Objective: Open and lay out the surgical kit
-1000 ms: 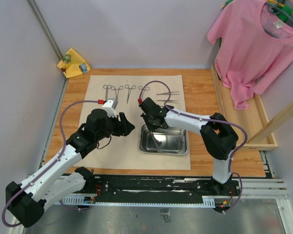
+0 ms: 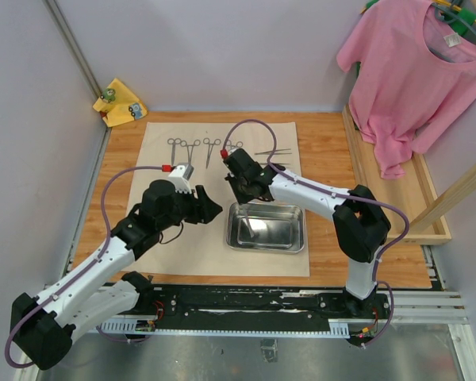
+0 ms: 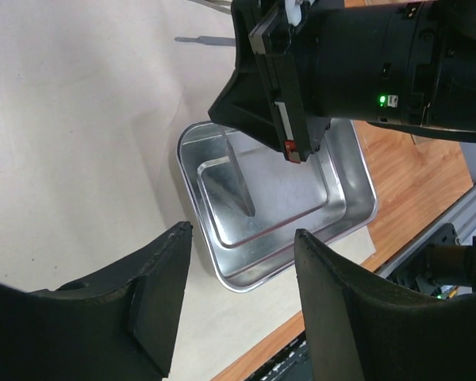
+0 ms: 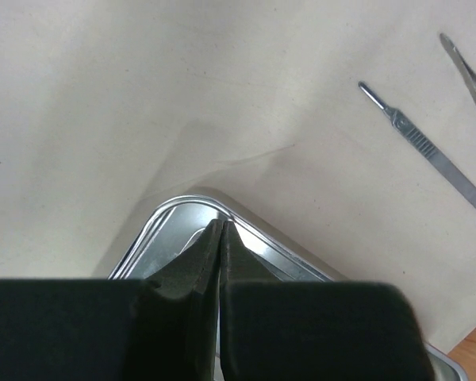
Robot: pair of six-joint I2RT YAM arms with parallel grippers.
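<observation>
The steel tray point(image 2: 278, 230) sits on the beige cloth; a thin instrument point(image 3: 236, 175) shows in it, its upper end hidden under my right gripper. That gripper is shut, over the tray's back-left corner. My left gripper stands open left of the tray, nothing between its fingers. Scissor-like instruments point(image 2: 192, 148) lie in a row along the cloth's back. A scalpel handle point(image 4: 436, 155) and tweezers point(image 4: 468, 75) lie behind the tray.
A pink shirt point(image 2: 404, 71) hangs at the right above a wooden frame point(image 2: 428, 234). A yellow cloth point(image 2: 120, 103) is at the back left. The middle-left of the beige cloth is clear.
My right gripper has risen slightly toward the back, away from the tray. My left gripper has shifted very slightly right.
</observation>
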